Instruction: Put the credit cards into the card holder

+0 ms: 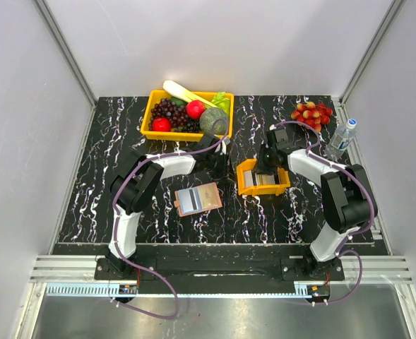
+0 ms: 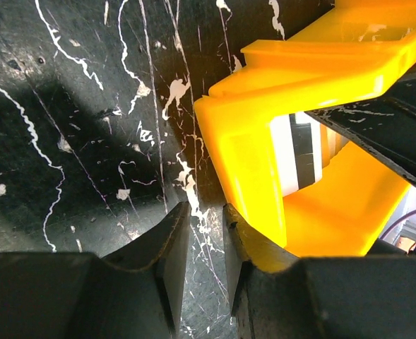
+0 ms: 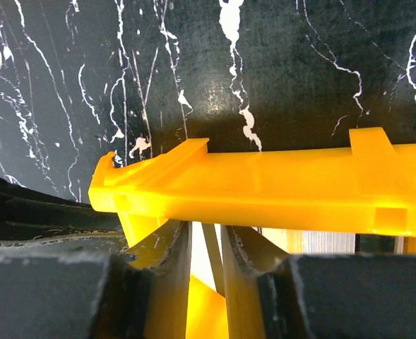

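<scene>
The card holder (image 1: 198,200), flat with a few cards, lies left of centre on the black marbled table. A yellow box (image 1: 246,183) holds several upright cards (image 2: 287,152). My right gripper is down in that box, fingertips at the cards behind its rim; whether it grips one is unclear. My left gripper hangs just left of the box, its fingers slightly apart with only table seen between them.
A yellow basket (image 1: 151,133) of fruit and vegetables stands at the back. Grapes (image 1: 311,114) and a bottle (image 1: 340,140) are at the right. The table's left is clear.
</scene>
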